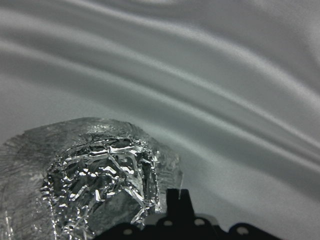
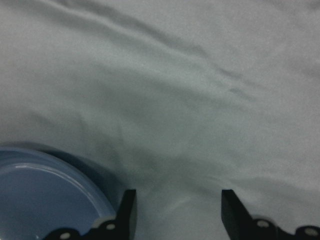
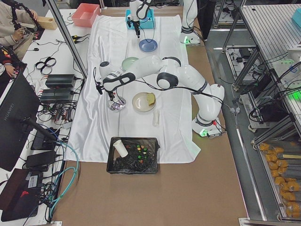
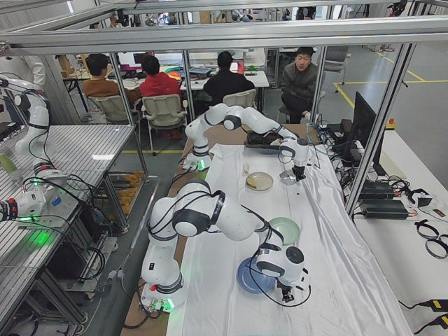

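A crumpled foil dish [image 3: 116, 104] [image 1: 105, 185] is held in my left gripper above the white cloth. My left gripper is at its right edge, fingers together. My right gripper stands open beside the blue plate [image 4: 246, 280] [image 2: 40, 195], over bare cloth. A tan plate [image 3: 140, 106] holds a yellow piece [image 3: 151, 99]. A green plate [image 4: 285, 225] lies between the arms.
A black tray [image 3: 131, 167] with a white cup and small coloured pieces is at the near edge. A light blue bin [image 3: 146, 23] stands at the far end. The cloth [image 3: 103, 136] has free room around the plates.
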